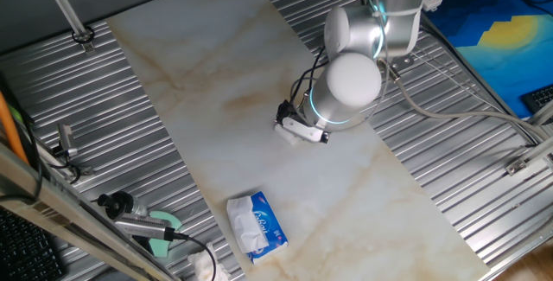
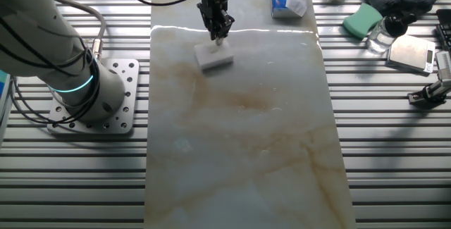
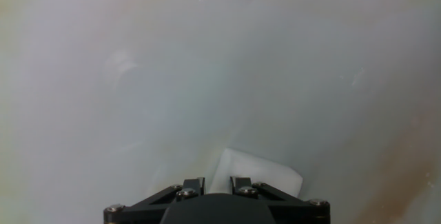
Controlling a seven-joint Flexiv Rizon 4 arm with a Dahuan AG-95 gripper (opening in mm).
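Observation:
A white block (image 2: 213,56) lies on the marble-patterned board, in front of the gripper in exterior view 2. My black gripper (image 2: 220,40) points down at the block's rear edge. In the wrist view, the block (image 3: 265,172) shows at the bottom, partly covered by the gripper. Its two fingers stand somewhat apart, with white showing in the gap. Whether they press on the block is hidden. From exterior view 1, only a pale edge of the block (image 1: 284,136) peeks out below the gripper's mount.
A blue tissue pack (image 1: 270,220) lies near the board's edge. Beyond that edge are a green item (image 2: 362,20), a clear bottle (image 2: 385,34) and a small scale (image 2: 411,53). Most of the marble board (image 2: 239,158) is clear.

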